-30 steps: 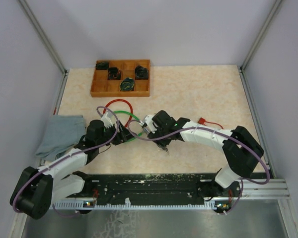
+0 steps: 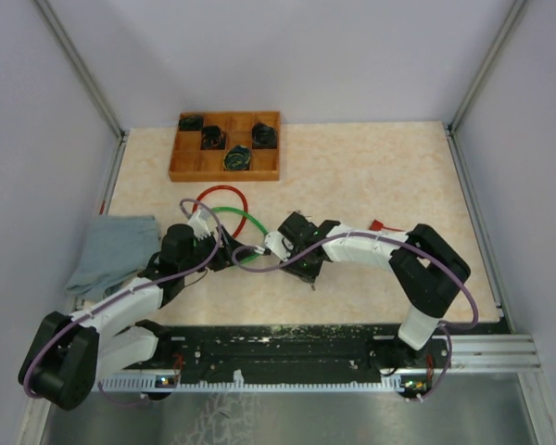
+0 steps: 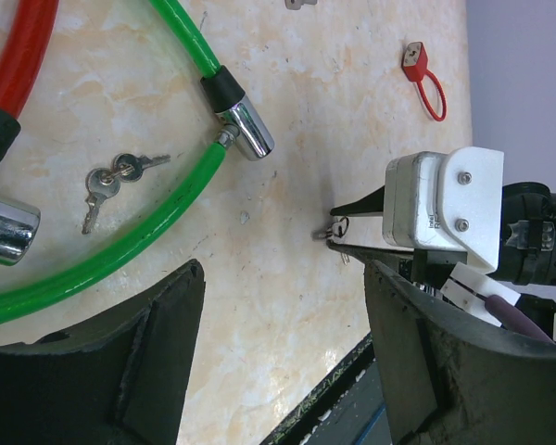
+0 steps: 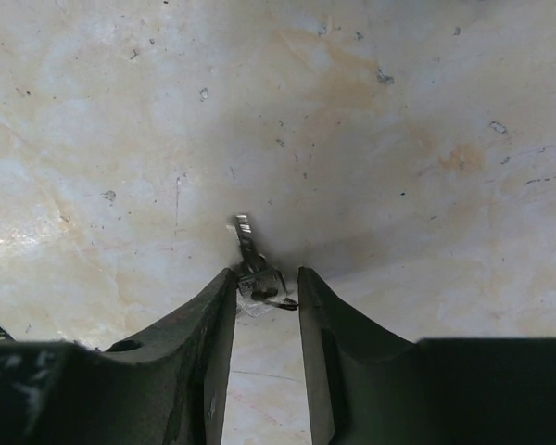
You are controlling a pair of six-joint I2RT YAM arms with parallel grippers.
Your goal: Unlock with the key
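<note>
My right gripper is low over the table, its fingertips part open around the bow of a small metal key (image 4: 246, 236), whose blade points away; whether they grip it I cannot tell. In the left wrist view, other keys (image 3: 103, 188) lie between a red cable lock (image 3: 23, 42) and a green cable lock (image 3: 167, 213) with a steel barrel (image 3: 250, 130). My left gripper (image 2: 232, 252) hangs open over the green lock, nothing between its fingers.
A wooden compartment tray (image 2: 224, 174) stands at the back. A grey cloth (image 2: 111, 255) lies at the left, a small red tagged item (image 3: 414, 60) at the right. The back right is clear.
My right gripper has moved slightly down toward the table's front edge since one second ago. The left arm has stayed still.
</note>
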